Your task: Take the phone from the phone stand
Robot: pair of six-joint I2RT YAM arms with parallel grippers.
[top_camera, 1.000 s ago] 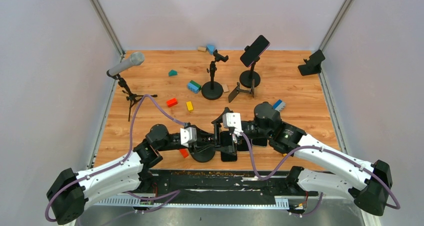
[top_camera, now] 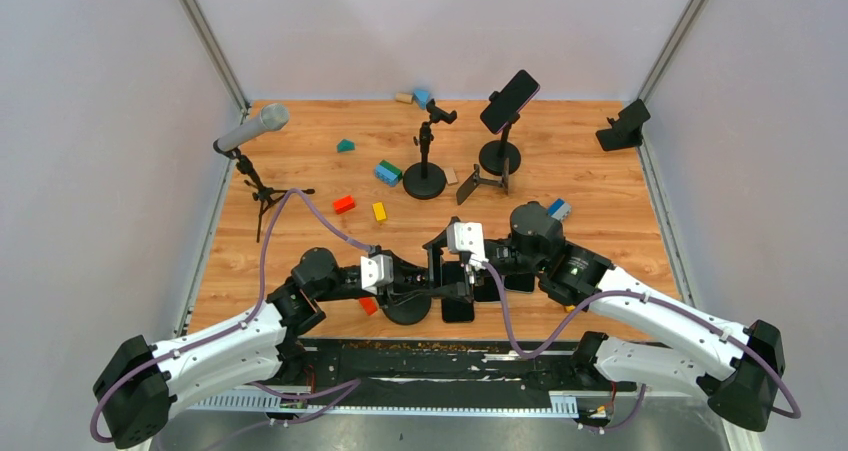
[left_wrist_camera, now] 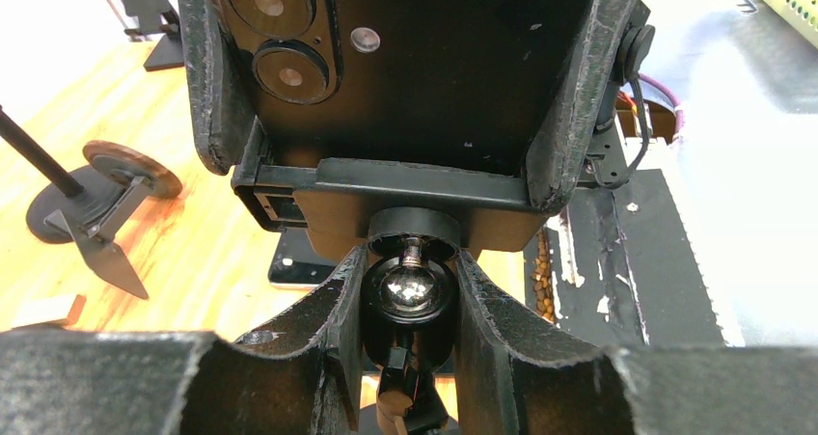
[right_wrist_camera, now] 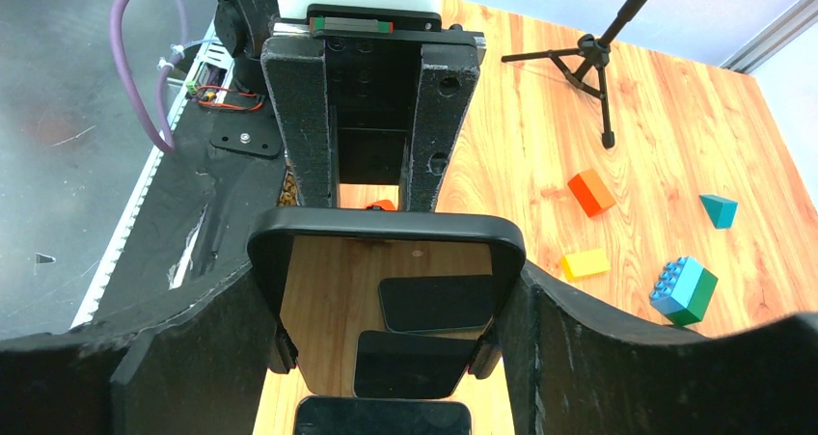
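A dark phone, seen from its camera side, stands in the holder of a phone stand at the table's front middle. My left gripper is shut on the stand's ball-joint neck below the holder. My right gripper is shut on the phone, a finger on each side edge; its glossy screen reflects wood and dark phones. In the top view both grippers meet over the stand's round base, partly hiding phone and stand.
Phones lie beside the base. Another stand holding a phone, an empty stand, a tripod microphone and coloured blocks stand or lie farther back. The table's front edge is close below.
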